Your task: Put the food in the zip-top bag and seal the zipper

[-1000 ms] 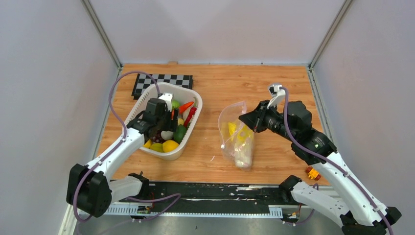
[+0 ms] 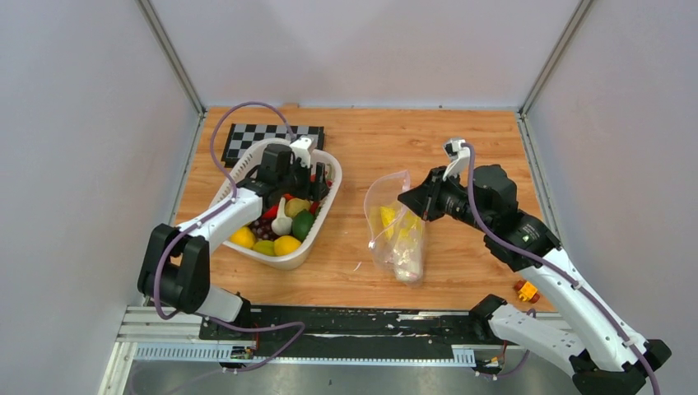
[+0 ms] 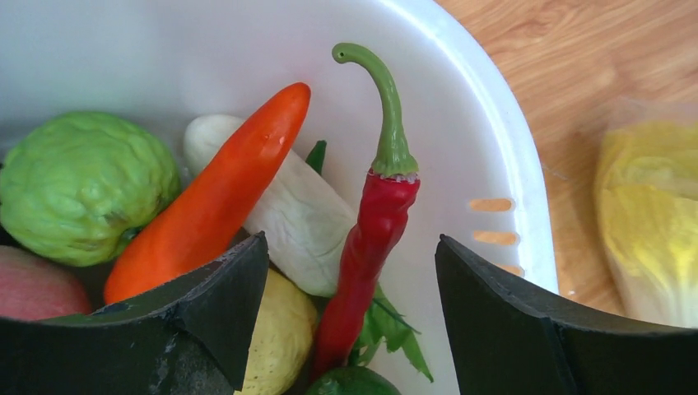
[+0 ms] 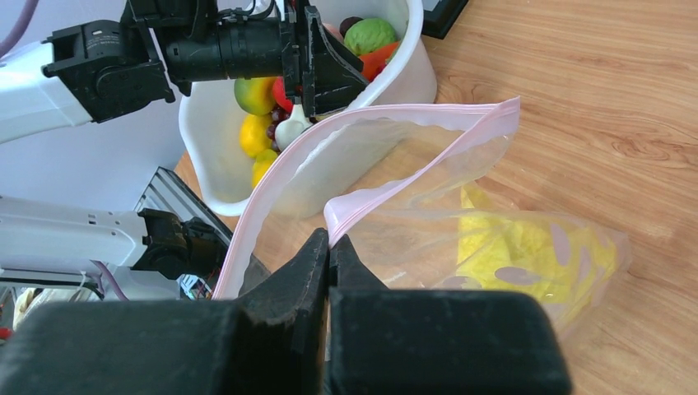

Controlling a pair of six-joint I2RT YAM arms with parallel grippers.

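Inside the white basket a red chili pepper (image 3: 374, 234) with a curved green stem leans against the wall. My left gripper is open above it, its fingers apart on either side of the pepper and nothing held. A clear zip top bag (image 4: 428, 247) with a pink zip lies on the table, its mouth gaping. Yellow food (image 4: 527, 255) shows inside the bag, with something pale at its lower end (image 2: 408, 267). Shut at the bag's mouth, my right gripper pinches the pink zip edge.
The basket (image 2: 280, 262) also holds an orange pepper (image 3: 210, 210), a green vegetable (image 3: 86, 188), a potato (image 3: 280, 333), garlic (image 2: 281, 222) and lemons. Behind it lies a checkered board (image 2: 247, 136). Bare table separates basket and bag.
My left gripper has moved right across the basket, from its middle to over the red chili near the right wall. The right arm has shifted slightly left with the bag's edge.
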